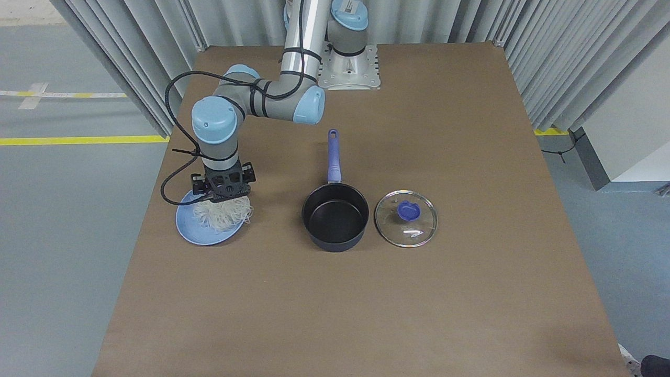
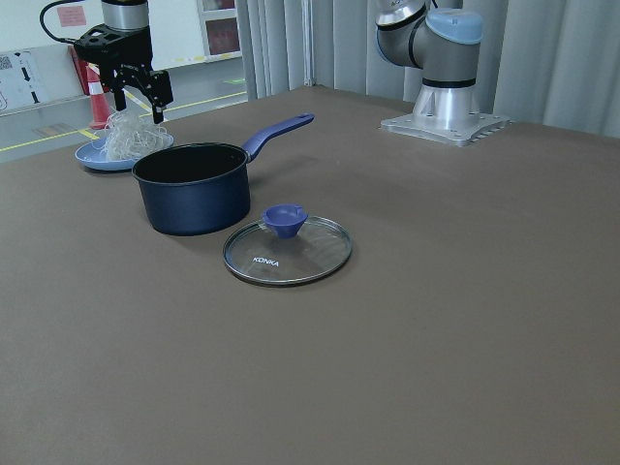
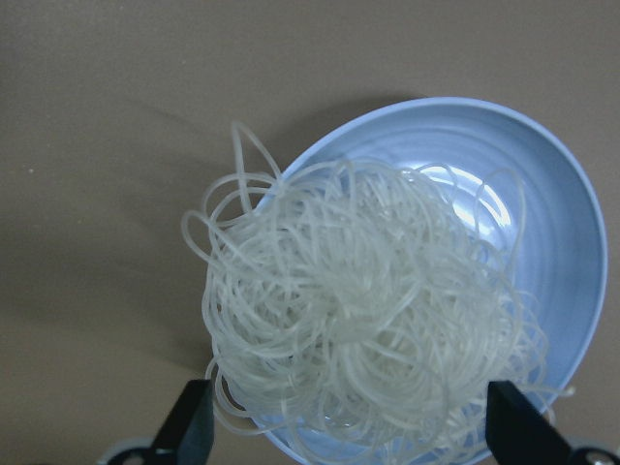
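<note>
My black gripper hangs just above a tangle of white noodles on a blue plate, at the left in the front view. In the wrist view its fingers are wide apart at the bottom corners, open, with noodles below between them. A dark saucepan with a blue handle stands beside the plate, empty. Its glass lid with a blue knob lies to the right of the pan.
The brown table is clear in front and to the right. The arm's base is at the back edge.
</note>
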